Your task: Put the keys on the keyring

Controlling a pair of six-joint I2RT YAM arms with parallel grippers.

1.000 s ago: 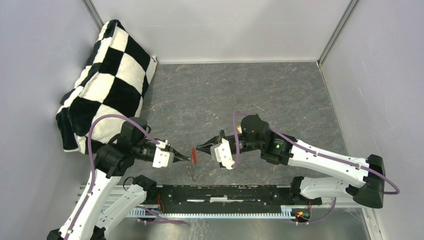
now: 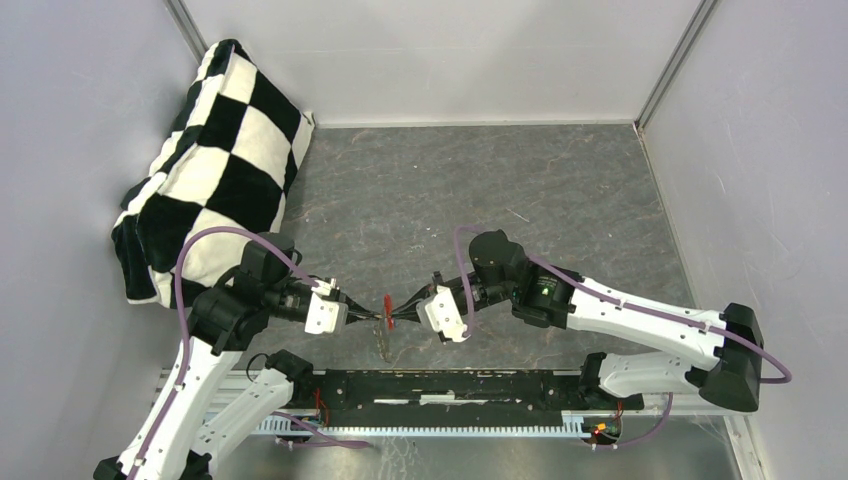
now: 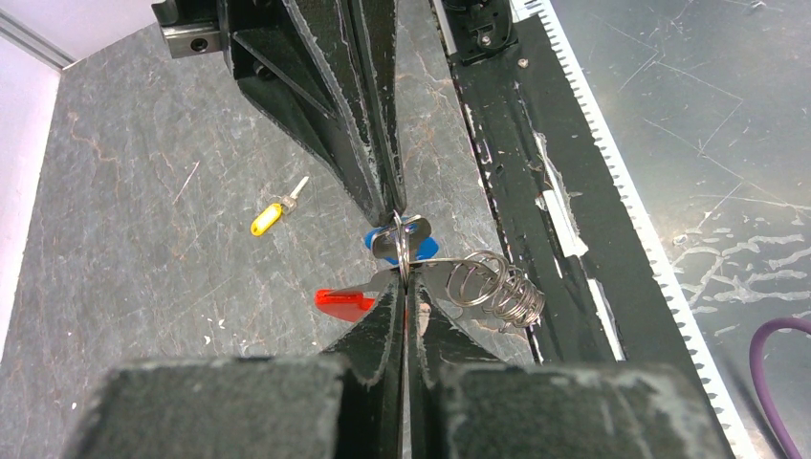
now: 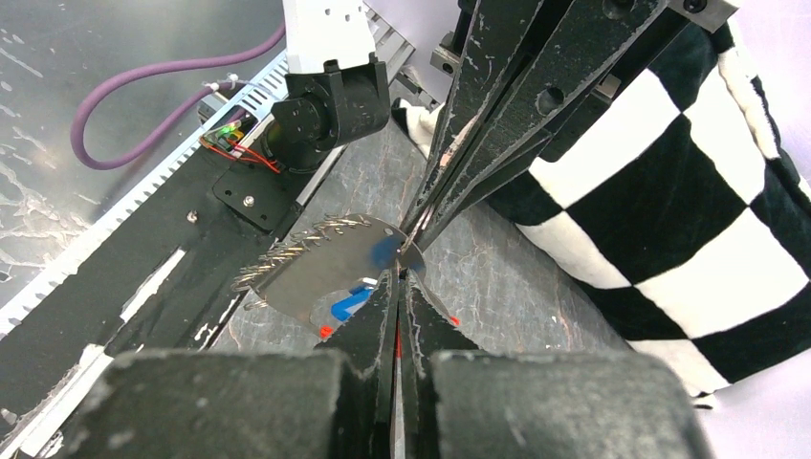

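My left gripper is shut on a thin metal keyring [image 3: 403, 239], seen almost edge-on. From the ring hang a red key tag [image 3: 342, 304], a blue-headed key [image 3: 423, 247] and a metal piece with a wire coil [image 3: 495, 287]. Shut as well, my right gripper meets the ring's top; whether its tips pinch the wire cannot be made out. In the right wrist view the metal piece [image 4: 349, 263] covers much of the ring. A loose key with a yellow tag [image 3: 268, 218] lies on the floor, hidden in the top view.
A black-and-white checkered cushion [image 2: 215, 170] leans in the left corner behind the left arm. Along the front runs a black rail [image 2: 450, 400] with a white toothed strip. The grey floor [image 2: 500, 180] behind the arms is largely clear.
My right gripper has moved left and slightly toward the front, up to the ring beside the left gripper. The left arm has stayed almost still. The yellow tag has passed from sight above.
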